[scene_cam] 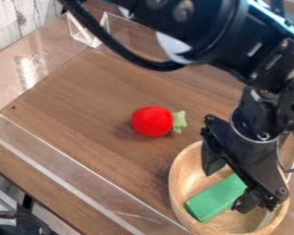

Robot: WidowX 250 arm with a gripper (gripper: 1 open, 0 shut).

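A wooden bowl point(186, 197) stands at the lower right with a green block point(216, 198) lying in it. My black gripper point(230, 174) hangs open over the bowl, one finger at the back left of the block and the other at its right end, partly covering it. A red toy vegetable with a pale green top point(152, 120) lies on the table left of the bowl.
The wooden table point(82, 96) is clear to the left. Transparent strips run along its left and front edges. A white object point(172, 46) is partly hidden behind the arm at the top.
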